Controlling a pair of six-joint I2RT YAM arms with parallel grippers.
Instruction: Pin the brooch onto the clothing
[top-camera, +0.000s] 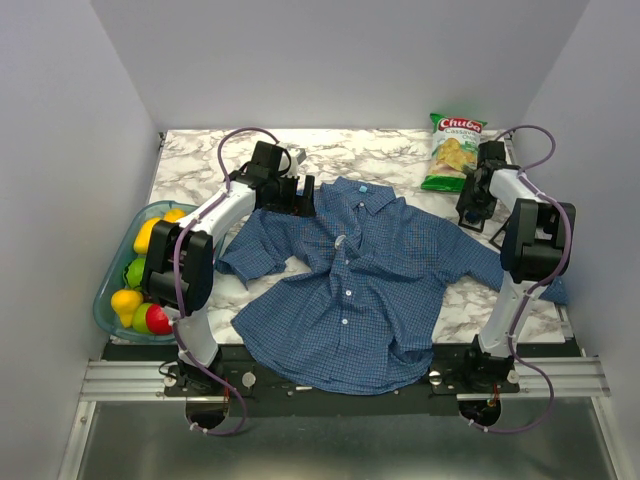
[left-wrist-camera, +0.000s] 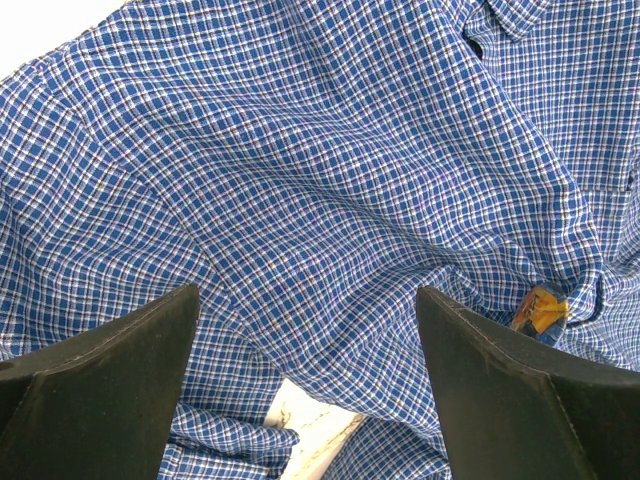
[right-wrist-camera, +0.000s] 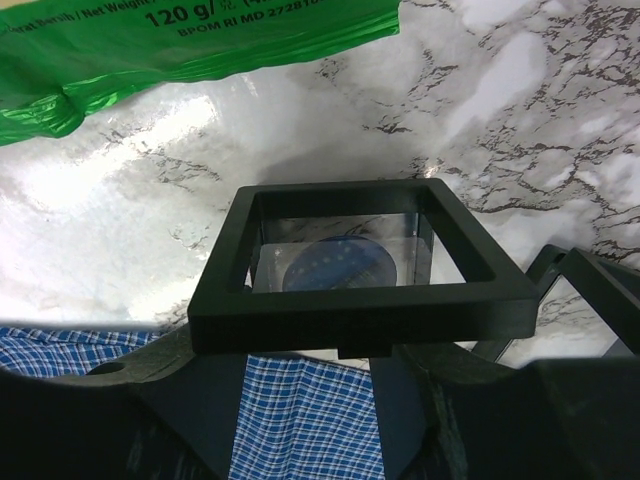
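The blue checked shirt (top-camera: 350, 280) lies spread on the marble table, buttons down its middle. My left gripper (top-camera: 302, 196) hangs open over its upper left part; in the left wrist view cloth and a small patch of bare table show between the fingers. My right gripper is at the right back, at a black square frame (right-wrist-camera: 360, 325) with a clear window and a round dark blue, speckled item (right-wrist-camera: 340, 266) inside. Its fingers are apart below the frame's near edge; whether they touch it I cannot tell.
A green chip bag (top-camera: 452, 150) lies behind the right gripper. A second black frame (right-wrist-camera: 600, 292) is just to the right. A bin of fruit (top-camera: 120, 320) stands at the left. Bare marble shows at the back left.
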